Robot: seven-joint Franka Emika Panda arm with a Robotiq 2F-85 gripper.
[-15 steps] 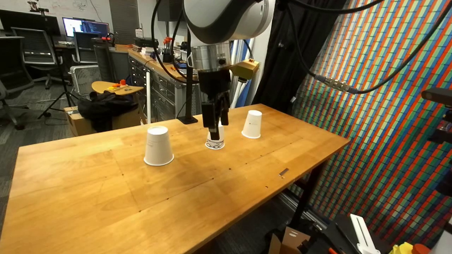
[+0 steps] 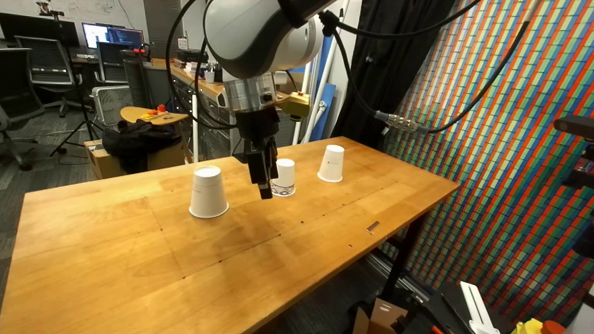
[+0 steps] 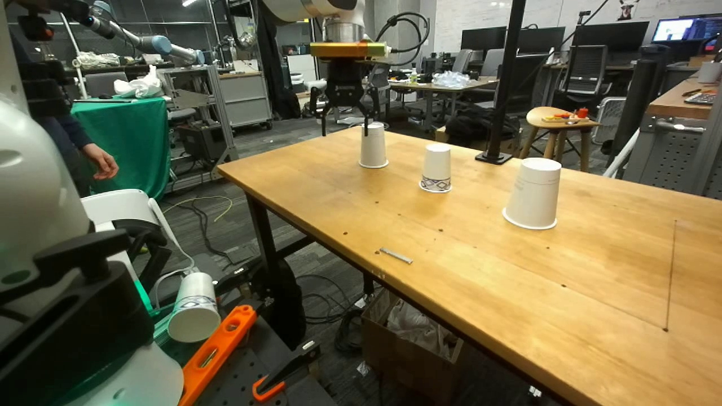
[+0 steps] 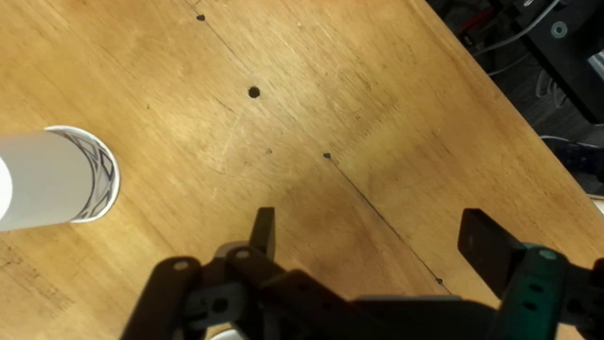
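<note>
Three paper cups stand upside down on the wooden table. The largest, a plain white cup (image 2: 209, 193), is at the left in exterior view 1. A smaller cup with a patterned band (image 3: 436, 168) is in the middle, and a plain white cup (image 2: 332, 163) stands at the right. My gripper (image 3: 345, 129) hangs above the tabletop, pointing down, its fingers apart with nothing between them. In exterior view 1 a finger partly covers the patterned cup. That cup (image 4: 48, 175) lies off to the left of my open gripper in the wrist view.
A small metal strip (image 2: 373, 226) lies near an edge of the wooden table (image 2: 100, 245). A black post (image 3: 499, 88) rises by the opposite edge. Much of the tabletop is bare. Another patterned cup (image 3: 194, 308) lies off the table beside an orange level (image 3: 220, 352).
In exterior view 1 my gripper has shifted left and somewhat lower, uncovering more of the patterned cup's right side. The cups on the table have not moved.
</note>
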